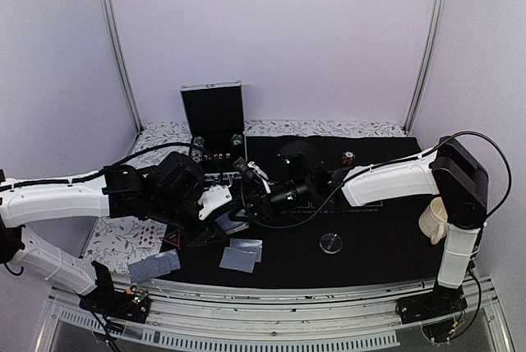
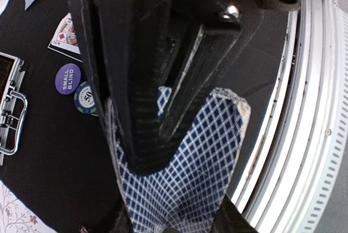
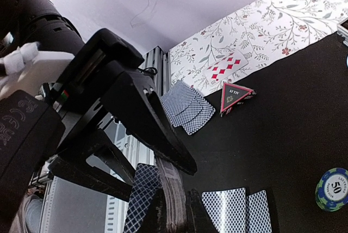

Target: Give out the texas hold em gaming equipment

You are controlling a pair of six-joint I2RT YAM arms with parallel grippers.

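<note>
A blue-checked deck of cards (image 2: 185, 189) is pinched by both grippers at once. My left gripper is shut on its near end in the left wrist view, while the right gripper's dark fingers lie across its upper part. From the right wrist view, the deck (image 3: 173, 192) shows as a thin edge between the fingers of my right gripper. Two face-down cards (image 1: 238, 260) lie near the mat's front edge. More face-down cards (image 1: 154, 266) rest at the left, by a face-up diamonds card (image 3: 225, 67) on the floral cloth.
A triangular all-in marker (image 3: 236, 97) stands near the mat's left edge. The small blind button (image 2: 68, 79) and a 50 chip (image 2: 85, 98) lie on the mat. An open case (image 1: 215, 122) stands behind, a mug (image 1: 433, 220) far right. Clear mat surrounds the round disc (image 1: 330, 243).
</note>
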